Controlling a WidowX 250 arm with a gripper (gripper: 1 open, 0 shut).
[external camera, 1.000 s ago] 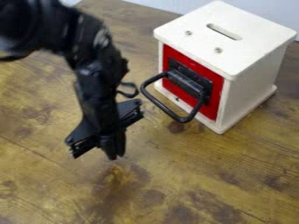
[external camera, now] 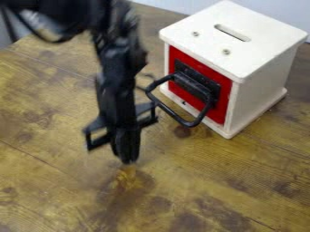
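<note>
A white wooden box [external camera: 248, 54] with a slot and two bolts on its top stands at the upper right. Its red front panel [external camera: 218, 112] carries a black fitting with a large black loop handle [external camera: 179, 117] sticking out to the left. My black gripper [external camera: 126, 151] hangs over the table left of the handle, apart from it, pointing down. It looks shut, with nothing visible between its fingers, though it is blurred.
The wooden table [external camera: 218, 190] is clear in the front and to the left. A pale wall runs behind the table along the top edge.
The arm has shifted and changed its posture since about a second ago, now more upright. The box has not moved.
</note>
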